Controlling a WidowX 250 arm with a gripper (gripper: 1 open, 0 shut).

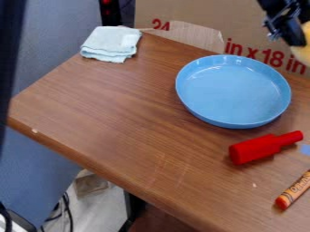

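Note:
My dark gripper [288, 27] is at the top right edge, partly out of frame, above and behind the blue plate [233, 87], with a yellowish object [303, 51] at or beside its tip; whether it grips that cannot be told. On the wooden table lie a red bottle [258, 149] in front of the plate and an orange crayon-like tube [295, 188] at the lower right. A folded pale cloth [109, 43] rests at the back left.
A cardboard box [188, 13] stands behind the table [121, 118]. The left and middle tabletop is clear. The table's left edge drops to the floor, where cables show.

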